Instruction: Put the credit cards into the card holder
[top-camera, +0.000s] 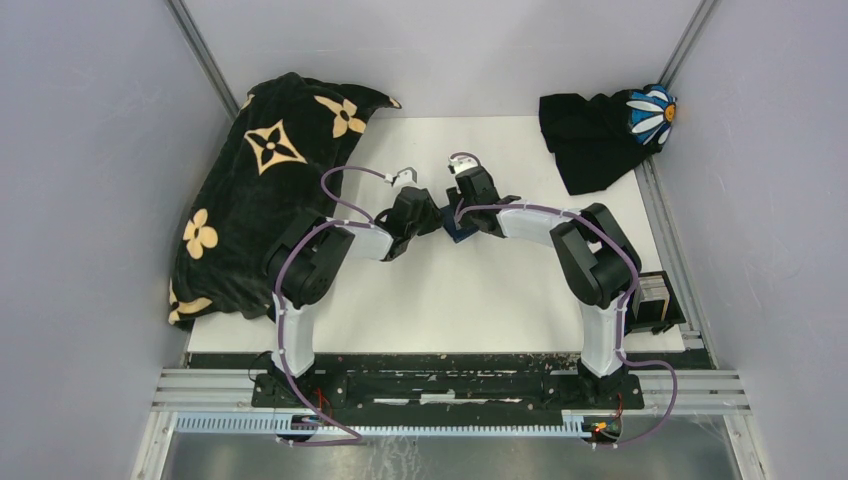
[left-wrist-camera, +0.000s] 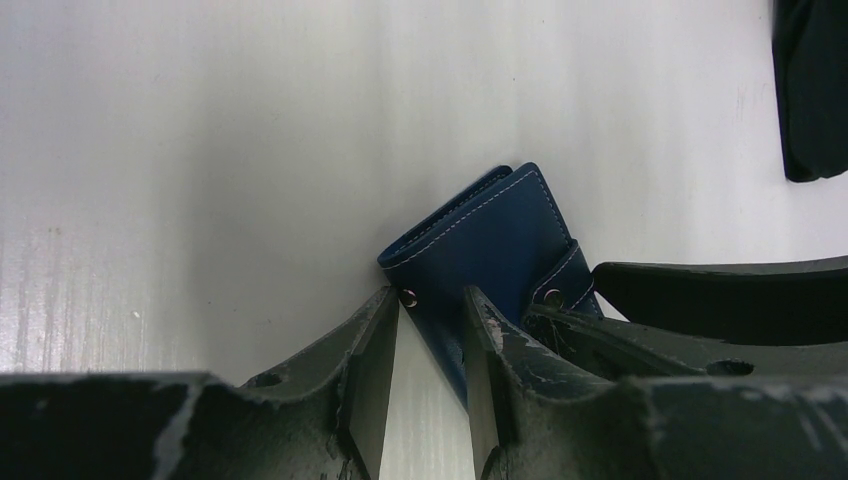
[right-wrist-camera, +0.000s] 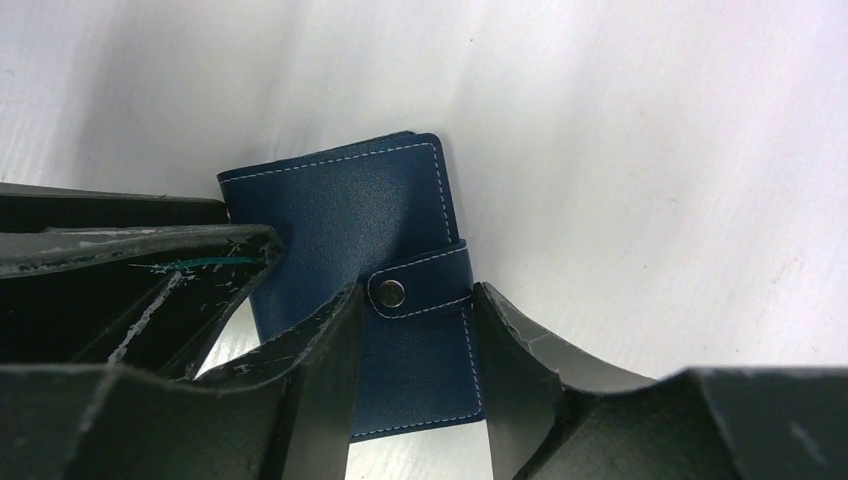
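The dark blue card holder (top-camera: 461, 233) lies folded mid-table between both grippers, its strap and round snap (right-wrist-camera: 391, 293) laid across the front. In the left wrist view, the left gripper is part open at the folded edge of the holder (left-wrist-camera: 500, 235), one fingertip close to a small metal stud. My right gripper stands part open over the strap side; its fingertips (right-wrist-camera: 484, 300) lie to either side of the strap end, and I cannot tell whether they touch it. I can make out no credit cards for certain.
At the right front edge sits a black tray (top-camera: 672, 322) with pale and brown contents too small to name. A patterned black blanket (top-camera: 255, 200) covers the left side; black cloth (top-camera: 590, 145) lies back right. The table's front middle is clear.
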